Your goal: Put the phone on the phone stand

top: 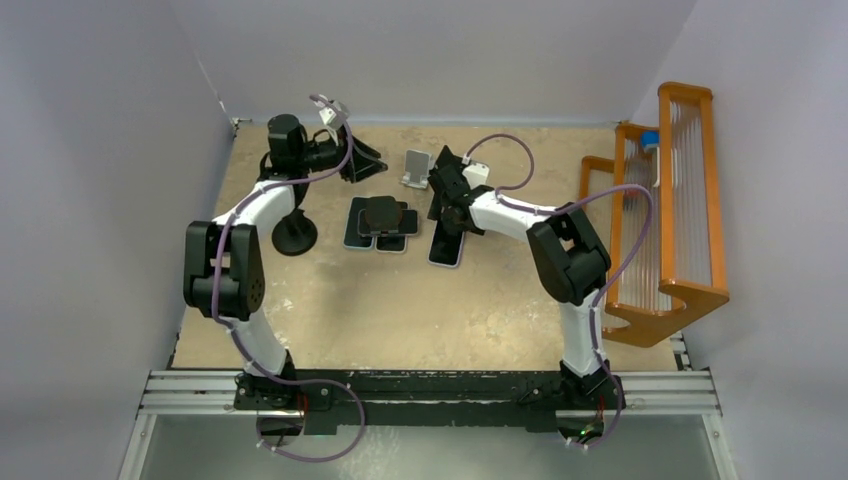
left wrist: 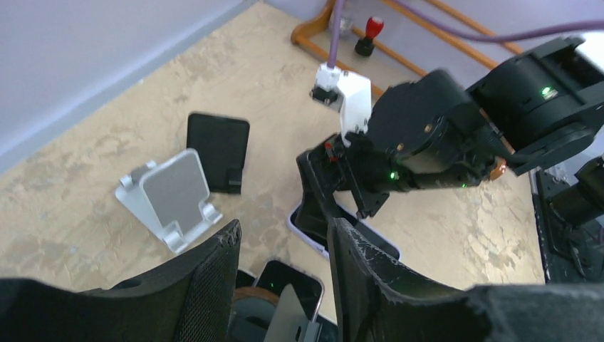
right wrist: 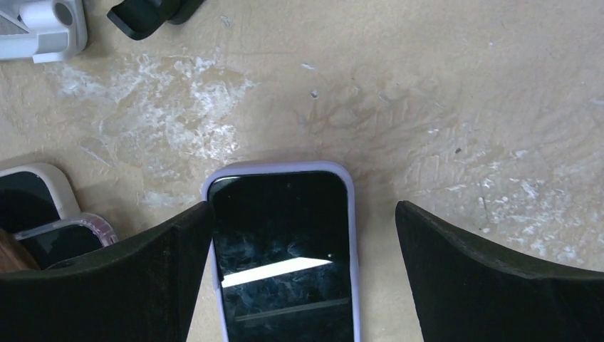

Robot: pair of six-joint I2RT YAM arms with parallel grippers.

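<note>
A phone in a pale purple case (top: 446, 247) lies flat on the table, screen up. My right gripper is open above it, one finger (right wrist: 153, 267) on each side of the phone's top end. A light grey phone stand (top: 417, 166) stands behind the phones; the left wrist view shows this stand (left wrist: 174, 192) beside a black stand (left wrist: 217, 153). Open and empty, my left gripper (top: 384, 166) hangs over the back left. Below its fingers, a brown stand (top: 383, 212) rests on several other phones (top: 357, 225).
A round black base (top: 295, 235) is near the left arm. The orange wooden rack (top: 693, 290) borders the right side. Bare tabletop (top: 400, 310) lies in front of the phones.
</note>
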